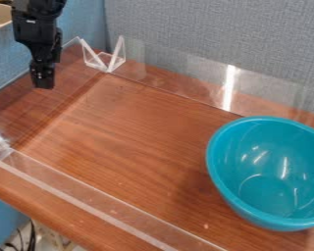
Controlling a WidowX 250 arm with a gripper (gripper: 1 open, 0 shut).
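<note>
My black gripper (43,76) hangs at the upper left, above the wooden surface near its left edge. Its fingertips are small and dark, and I cannot tell whether they are open or shut. No object shows clearly between them. A large teal bowl (265,176) sits at the right of the surface.
Clear plastic walls border the wooden surface (133,147), with clear corner brackets (105,61) at the back left and at the left front. A grey panel (226,49) stands behind. The middle of the surface is bare. Dark cables lie at the bottom left, below the surface.
</note>
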